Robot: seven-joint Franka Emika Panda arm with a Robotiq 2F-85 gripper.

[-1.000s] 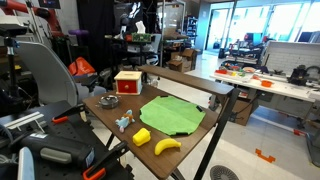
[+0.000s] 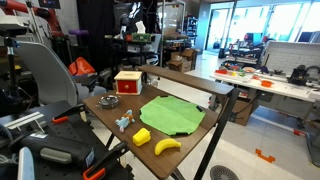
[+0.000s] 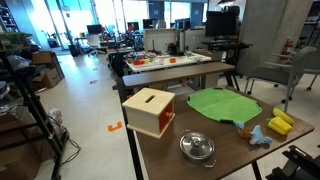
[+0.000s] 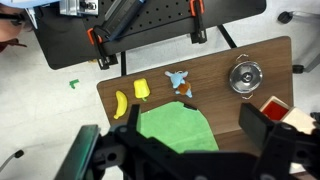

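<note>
My gripper is open high above the table, its two dark blurred fingers (image 4: 128,143) wide apart at the bottom of the wrist view. Between them a green cloth (image 4: 172,125) lies flat on the table, a small black object (image 4: 191,106) at its edge. A banana (image 4: 121,104) and a yellow bell pepper (image 4: 142,89) are beside the cloth. Nearby sit a light-blue toy (image 4: 178,79) and a small brown piece (image 4: 184,90). A round metal pot (image 2: 109,101) stands near a cream-and-red box (image 3: 150,112). Nothing is held between the fingers.
The brown table (image 2: 105,122) has bare wood around the cloth and along its edges. The dark robot base frame (image 4: 170,30) stands along one long side. Further off is a white workbench (image 2: 265,85) with several tools.
</note>
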